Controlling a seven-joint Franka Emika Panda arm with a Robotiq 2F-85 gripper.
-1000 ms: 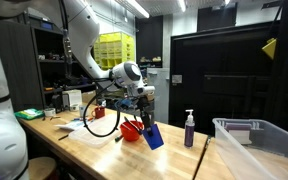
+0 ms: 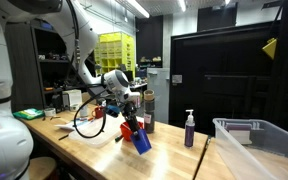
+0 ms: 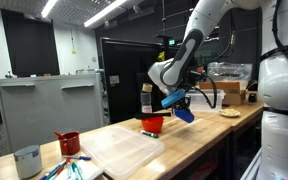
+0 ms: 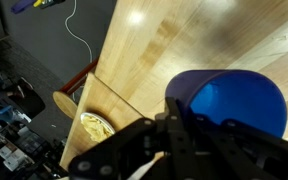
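Observation:
A blue cup (image 2: 142,142) hangs tilted above the wooden table, and my gripper (image 2: 135,127) is shut on its upper edge. Beside it in exterior view 1, partly behind the gripper, is a red bowl (image 2: 128,131). Exterior view 2 shows the blue cup (image 3: 183,114) to the right of the red bowl (image 3: 153,125) and above the table surface. In the wrist view the mouth and bright inside of the blue cup (image 4: 241,104) fill the right side, with the dark gripper at its left rim. Whether anything lies inside the bowl is hidden.
A dark bottle with a pale label (image 2: 189,129) stands behind the cup to the right. A large clear bin (image 2: 246,158) takes up the right side. A pale tray (image 3: 121,150), red mug (image 3: 70,144) and grey pot (image 3: 27,160) lie elsewhere. The table front is clear.
The bowl and bottle stay put.

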